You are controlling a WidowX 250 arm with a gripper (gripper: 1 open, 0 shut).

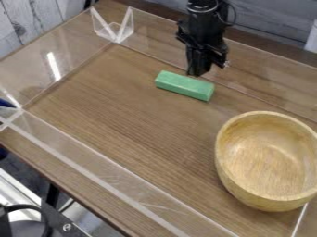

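A green rectangular block [184,85] lies on the wooden table, a little above the middle of the view. Just behind it is my black gripper [196,70], pointing down close to the block's far side. Its fingers look shut, with nothing visible between them; whether the tips touch the block or the table is hard to tell.
A large round tan bowl [262,190] fills the lower right. A clear plastic piece [113,26] stands at the back left, and clear strips run along the table's left side. The middle and lower left of the wood are clear.
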